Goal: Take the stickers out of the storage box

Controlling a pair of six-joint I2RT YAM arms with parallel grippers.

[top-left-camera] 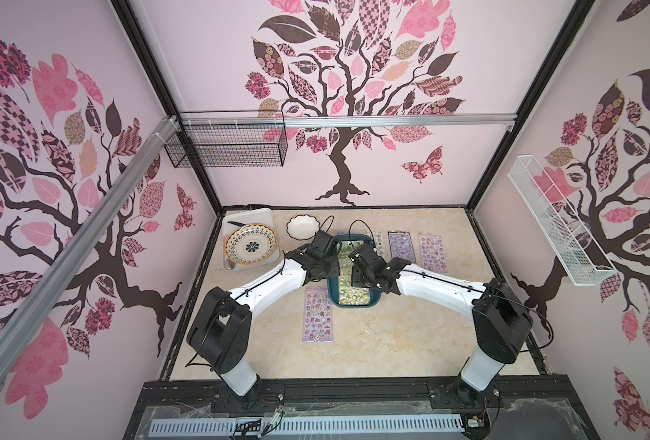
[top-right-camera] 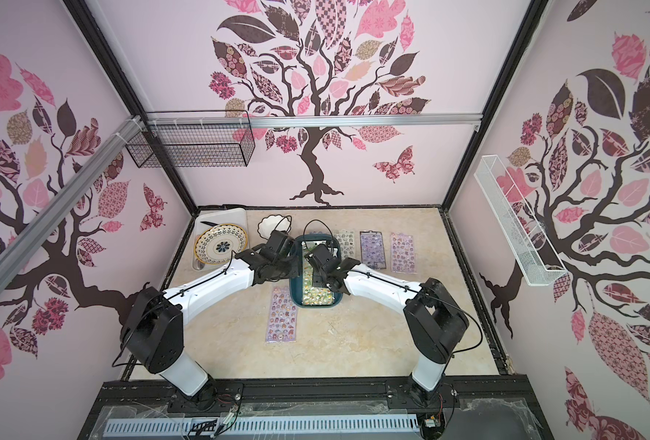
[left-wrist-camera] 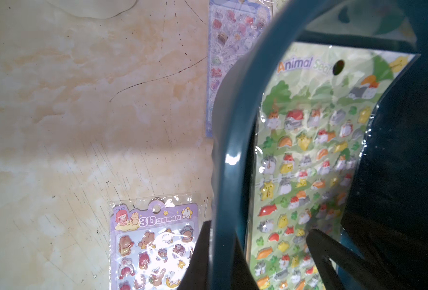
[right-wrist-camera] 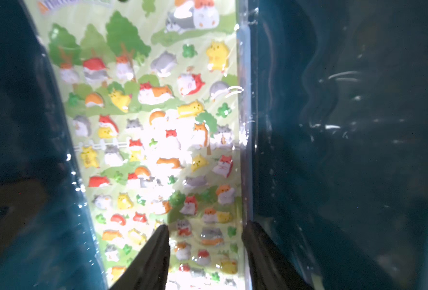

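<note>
A teal storage box (top-left-camera: 354,302) at the table's centre holds a green Animal sticker sheet (right-wrist-camera: 146,145). At its left wall, my left gripper has its fingers around the rim (left-wrist-camera: 233,154) in the left wrist view; their tips are mostly hidden, so how far they are shut is unclear. Inside the box, my right gripper is part open over the lower part of the sheet, one finger near the sheet's right edge.
Purple sticker sheets lie below left of the box (top-left-camera: 317,322) and to its right (top-left-camera: 433,253). Plates (top-left-camera: 251,243) stand at back left. The front table is clear.
</note>
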